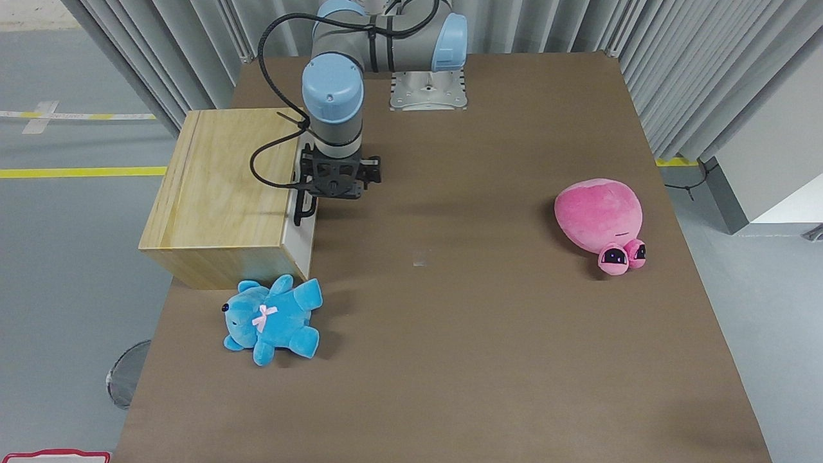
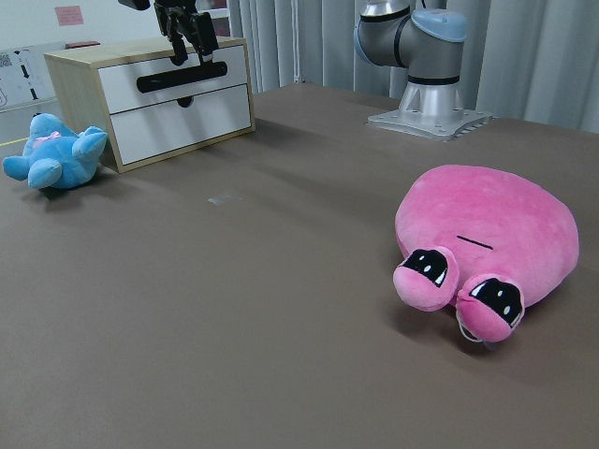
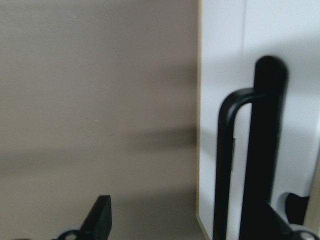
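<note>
A wooden cabinet (image 1: pixel 213 193) with two white drawers stands at the table's left. Its top drawer (image 2: pixel 128 85) is flush with the front, black bar handle (image 2: pixel 164 81) across it. My gripper (image 1: pixel 340 179) is at that drawer front; in the left view it hangs just above the handle. The wrist view shows the handle (image 3: pixel 265 140) upright at the right, with the two fingertips apart at the bottom edge and the handle visible between them, against tabletop and drawer front.
A blue bear plush (image 1: pixel 278 324) lies just in front of the cabinet. A pink plush (image 1: pixel 596 212) lies at the table's right. The middle of the tabletop (image 1: pixel 455 347) is clear.
</note>
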